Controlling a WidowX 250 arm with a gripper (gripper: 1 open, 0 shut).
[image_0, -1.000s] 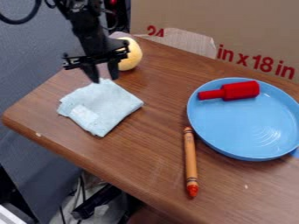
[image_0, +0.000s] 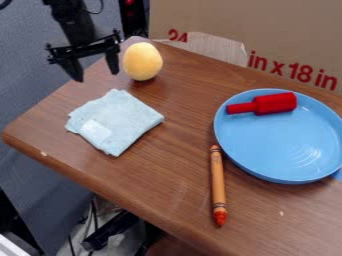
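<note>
My black gripper hangs at the upper left over the far left edge of the table, its two fingers apart with nothing seen between them. A yellow ball-like object sits just right of it. A folded pale blue cloth lies below, on the wooden table. A blue plate at the right holds a red cylindrical object with a handle. An orange crayon lies left of the plate.
A cardboard box stands along the back. The table is bare in the middle and front left. Its left edge borders a grey drop.
My gripper has moved up and to the left, away from above the cloth, uncovering more of the yellow object. The things on the table look unchanged.
</note>
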